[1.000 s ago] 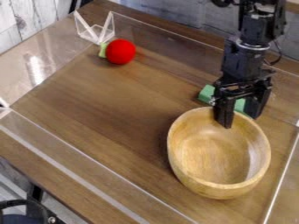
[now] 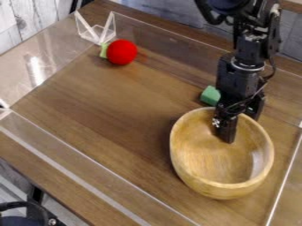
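My black gripper (image 2: pixel 235 119) hangs at the back rim of a large wooden bowl (image 2: pixel 218 163) on the right side of the table, its fingers reaching down at or just inside the rim. A small green block (image 2: pixel 211 94) lies behind the bowl, partly hidden by the gripper. I cannot tell whether the fingers are open or shut, or whether anything is between them.
A red ball (image 2: pixel 122 52) lies at the back left beside a small green object (image 2: pixel 104 50) and a white wire-like piece (image 2: pixel 97 31). The middle and left of the wooden table (image 2: pixel 88 106) are otherwise clear.
The gripper has moved slightly left and down toward the bowl's rim. The bowl and red ball look unmoved.
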